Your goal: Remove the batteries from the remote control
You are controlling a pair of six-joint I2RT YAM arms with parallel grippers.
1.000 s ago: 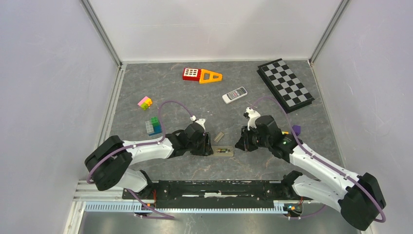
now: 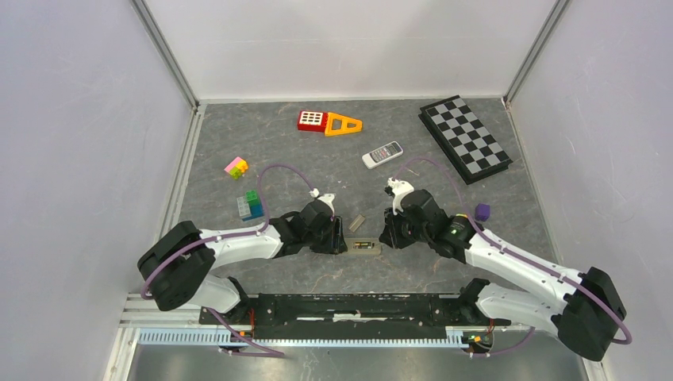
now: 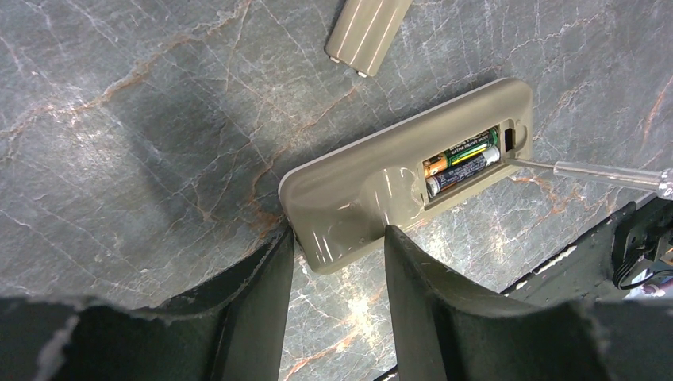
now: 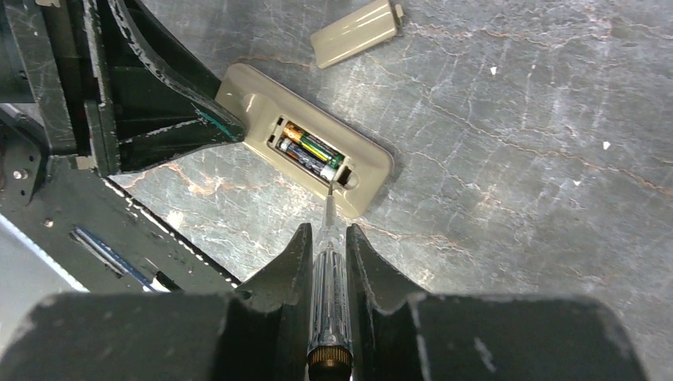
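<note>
The beige remote control point(image 2: 364, 251) lies face down with its battery bay uncovered. Two batteries, a green-and-orange one point(image 3: 474, 148) and a dark one point(image 3: 464, 172), sit side by side in the bay. My left gripper is shut on the remote's end away from the bay. A clear-handled screwdriver point(image 4: 328, 270) is held in my right gripper, shut on its handle. Its tip is at the bay's edge, by the end of the dark battery; whether it touches the battery I cannot tell. The loose battery cover point(image 4: 355, 33) lies apart from the remote.
A white remote point(image 2: 382, 155) and a checkerboard point(image 2: 467, 138) lie farther back. Toy blocks point(image 2: 251, 205) are on the left, a purple block point(image 2: 482, 212) on the right. The red-and-yellow toy point(image 2: 329, 123) is at the back. Bare grey tabletop surrounds the beige remote.
My right gripper has moved left, closer to the beige remote's bay end. The left arm, the remote and the cover have stayed where they were.
</note>
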